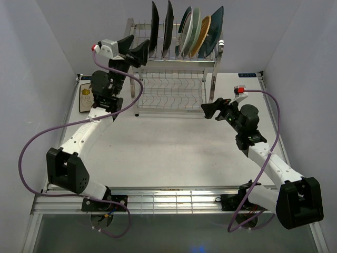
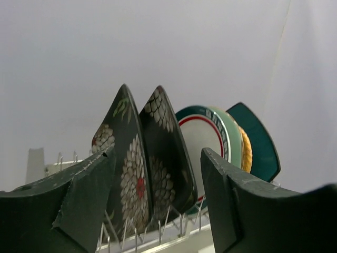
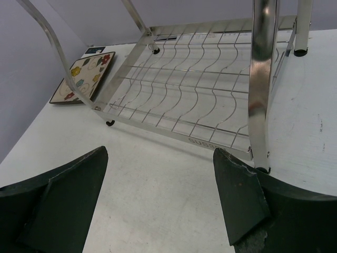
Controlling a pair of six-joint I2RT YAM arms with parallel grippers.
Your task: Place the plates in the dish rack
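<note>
Several plates stand upright on the upper tier of the dish rack [image 1: 179, 64]: two dark ones [image 2: 126, 158] at the left, then white, green, yellow and teal ones [image 2: 255, 137]. My left gripper [image 1: 131, 50] is open at the rack's upper left, in front of the dark plates, with nothing between its fingers. My right gripper [image 1: 213, 109] stands open at the rack's lower right, facing the empty lower tier [image 3: 179, 89].
A square floral plate or board [image 3: 79, 79] lies on the white table at the back left, beside the rack. The table's middle [image 1: 168, 147] is clear; walls bound both sides.
</note>
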